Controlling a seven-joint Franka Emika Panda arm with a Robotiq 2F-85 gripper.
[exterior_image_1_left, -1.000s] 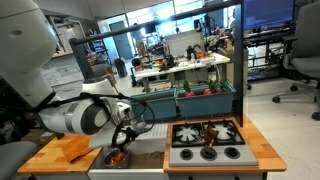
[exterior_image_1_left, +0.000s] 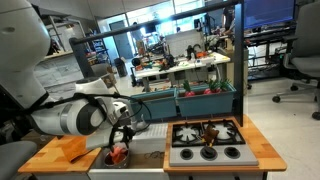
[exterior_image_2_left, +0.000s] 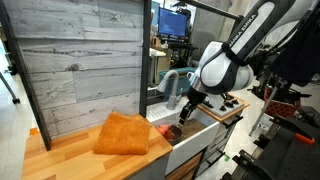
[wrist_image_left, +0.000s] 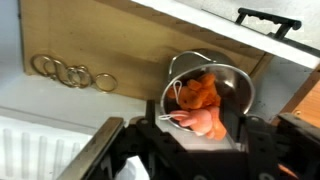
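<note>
A metal pot (wrist_image_left: 243, 88) stands in a sink-like recess, seen from above in the wrist view. In it lie a crumpled orange thing (wrist_image_left: 198, 92) and a pink and white thing (wrist_image_left: 205, 122). My gripper is over the pot, its dark fingers (wrist_image_left: 150, 112) parted on either side of the pink thing. Whether they touch it is hard to tell. From the side, the gripper (exterior_image_1_left: 122, 134) appears above the pot (exterior_image_1_left: 117, 158), where some red shows.
An orange cloth (exterior_image_2_left: 122, 134) lies on the wooden counter. A stove (exterior_image_1_left: 208, 143) with several knobs is to the right, a white drying rack (wrist_image_left: 40, 150) beside the recess. Rings (wrist_image_left: 75, 74) lie on the brown board. A dark post (exterior_image_1_left: 238, 60) rises behind the stove.
Over the last second the arm has shifted slightly around the pot. Red shows higher at the pot than a second ago. The stove and counter have not moved.
</note>
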